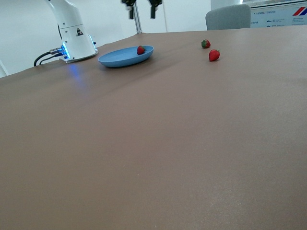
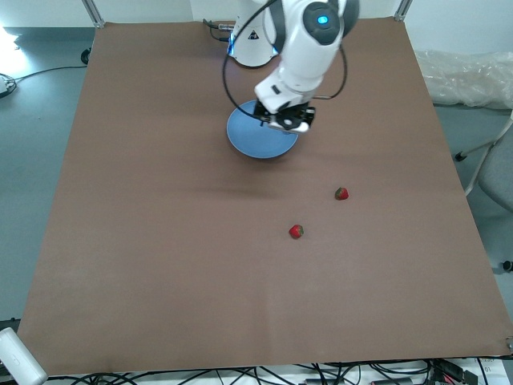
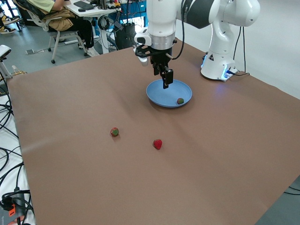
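Observation:
A blue plate [image 2: 244, 138] [image 1: 117, 58] [image 3: 161, 96] holds a strawberry [image 1: 141, 50] [image 3: 180, 101]. My gripper [image 1: 142, 13] is above the plate, its two fingers apart with nothing between them in the top view. Two more strawberries lie on the brown table: one [image 2: 341, 193] [image 1: 206, 43] [image 3: 114, 132] nearer the plate in the left view, another [image 2: 296, 231] [image 1: 214, 55] [image 3: 157, 144] farther from it.
The brown table [image 2: 240, 289] is otherwise clear. The white arm base [image 1: 76, 40] stands behind the plate with cables beside it. Cables and equipment lie beyond one table edge [image 3: 9, 178].

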